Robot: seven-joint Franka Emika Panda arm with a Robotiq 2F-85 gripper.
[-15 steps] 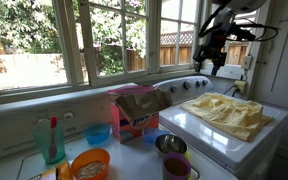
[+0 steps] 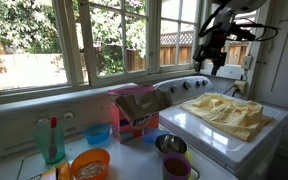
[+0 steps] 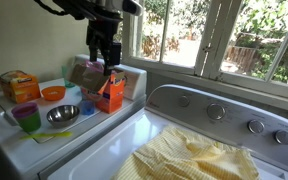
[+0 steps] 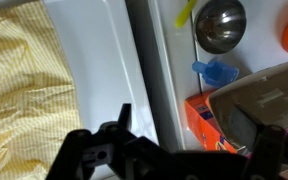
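Observation:
My gripper [image 2: 207, 66] hangs high above the white washer top [image 3: 114, 145], clear of everything on it. In the wrist view its dark fingers stand spread apart at the bottom edge, and nothing shows between them. A pale yellow cloth [image 2: 225, 115] lies rumpled over the washer lid; the wrist view has this cloth [image 4: 29, 90] on the left. An orange box [image 2: 137, 122] with an open cardboard flap [image 4: 269, 105] stands on the neighbouring machine. A blue scoop [image 4: 216, 72] lies beside the box.
On the neighbouring machine are a metal bowl [image 2: 170, 145], an orange bowl [image 2: 90, 164], a green cup [image 2: 50, 141], a blue bowl [image 2: 98, 133] and a purple-rimmed cup [image 2: 176, 167]. A gap [image 4: 154, 70] separates the two machines. Windows and control panels line the back.

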